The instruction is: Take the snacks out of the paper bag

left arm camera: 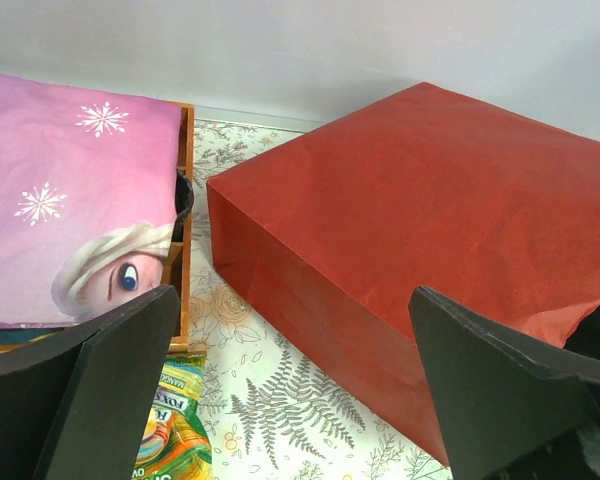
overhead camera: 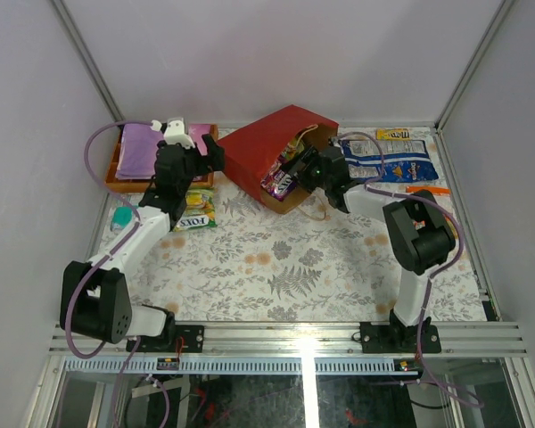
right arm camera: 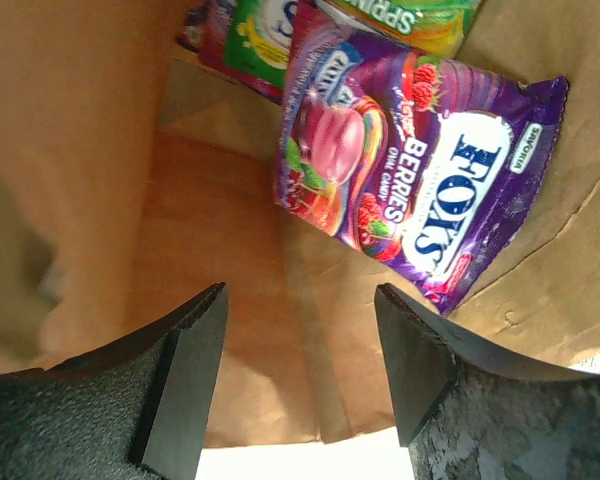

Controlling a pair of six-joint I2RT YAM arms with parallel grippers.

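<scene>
A red paper bag [overhead camera: 266,135] lies on its side at the back centre, its brown mouth facing right. Inside it, a purple Foxs berries candy pack [right arm camera: 415,170] and green-and-pink packs [right arm camera: 260,35] show in the right wrist view. My right gripper is at the bag's mouth, fingers apart with nothing between them, below the purple pack in that view. My left gripper stands open and empty left of the bag, facing its closed end.
A wooden tray [overhead camera: 120,183] with a pink cushion sits back left, a Foxs bag [overhead camera: 194,214] in front of it. Blue [overhead camera: 401,165] and orange packets [overhead camera: 428,190] lie at the right. The front middle is clear.
</scene>
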